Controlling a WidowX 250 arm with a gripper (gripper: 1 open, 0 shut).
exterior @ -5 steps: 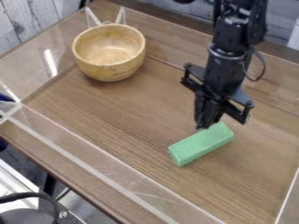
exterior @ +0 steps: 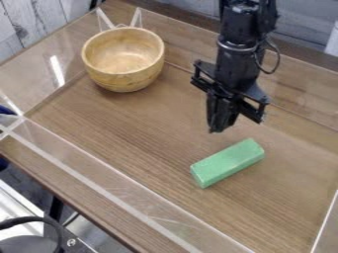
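Note:
My gripper (exterior: 218, 121) hangs over the wooden table at the upper middle right, shut, with nothing visible between its fingers. Below it and slightly right, a green rectangular block (exterior: 227, 162) lies flat on the table, apart from the gripper. A tan round bowl (exterior: 122, 71) sits at the upper left.
The table (exterior: 119, 158) is mostly clear at the middle and left. A dark curved object (exterior: 34, 241), partly out of view, is at the bottom left corner. A pale edge runs along the lower right, and a wall shows at the top left.
The gripper has moved up and back from just above the green block, and a little to the left. The block and bowl lie where they were.

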